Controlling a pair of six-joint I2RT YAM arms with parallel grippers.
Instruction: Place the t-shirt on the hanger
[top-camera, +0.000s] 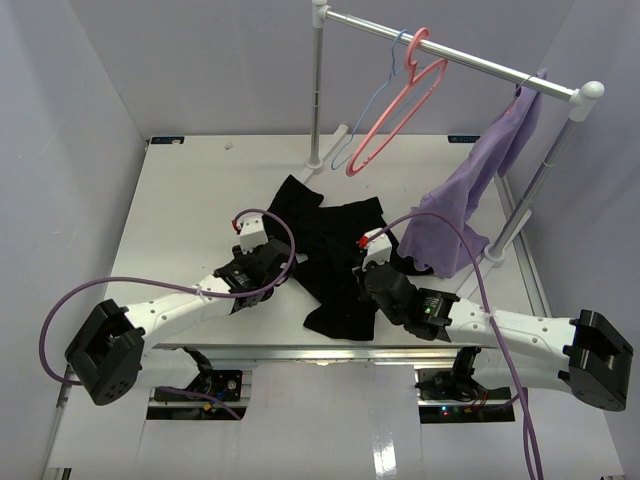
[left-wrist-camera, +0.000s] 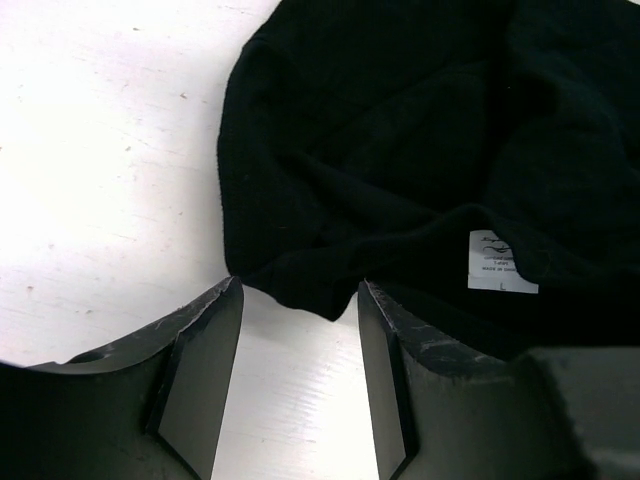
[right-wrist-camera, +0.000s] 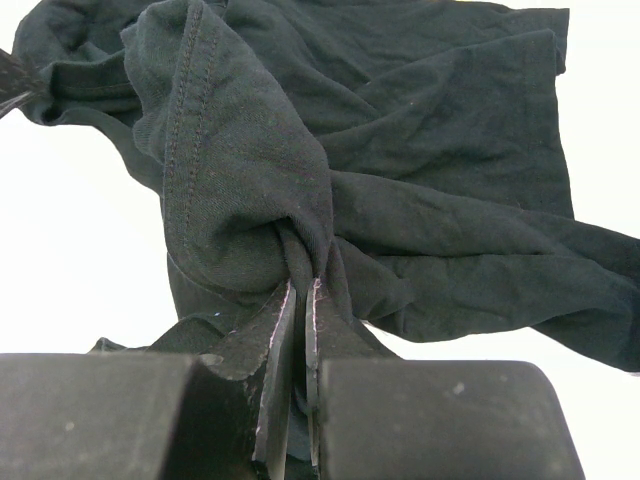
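Observation:
A crumpled black t shirt (top-camera: 335, 230) lies on the white table between the arms, with a white label (left-wrist-camera: 497, 260) showing in the left wrist view. My left gripper is open at the shirt's left edge, a folded corner lying just beyond its fingertips. My right gripper is shut on a gathered fold of the black fabric near the shirt's right part. A pink hanger (top-camera: 357, 164) and a thin blue hanger (top-camera: 369, 103) hang from the rail above the table's back.
The metal rack (top-camera: 470, 61) spans the back and right. A purple garment (top-camera: 450, 215) hangs at its right end, reaching the table beside the black shirt. The left part of the table (top-camera: 175, 200) is clear.

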